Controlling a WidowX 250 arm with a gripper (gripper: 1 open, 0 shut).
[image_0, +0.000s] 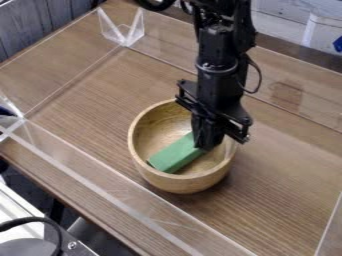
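A round wooden bowl (154, 175) stands in the middle of the table. A green block (173, 155) lies inside it, angled from lower left to upper right. My black gripper (205, 132) reaches down into the bowl's upper right, over the block's upper end. Its tips are dark and overlap that end, so whether anything is between them does not show clearly.
The wooden table (86, 90) is clear around the bowl. Transparent panels and guides run along the left and front edges. A white wall (294, 22) is at the back right, and a grey device with a cable is at the lower left.
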